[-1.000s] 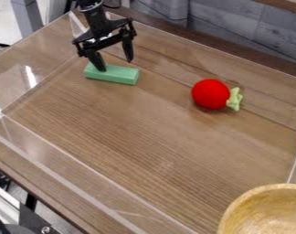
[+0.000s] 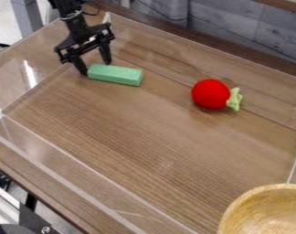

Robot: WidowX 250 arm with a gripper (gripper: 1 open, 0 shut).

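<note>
My black gripper (image 2: 85,53) hangs at the upper left, its fingers just above and beside the left end of a mint-green block (image 2: 118,75) lying on the wooden table. The fingers are apart; whether they touch the block is unclear at this size.
A red round object (image 2: 210,93) with a pale green piece at its right lies right of centre. A yellow bowl (image 2: 259,217) is cut off at the bottom right. The middle and lower table (image 2: 138,155) is clear.
My gripper has shifted left from over the green block to its left end. The block looks about where it was, perhaps slightly to the right.
</note>
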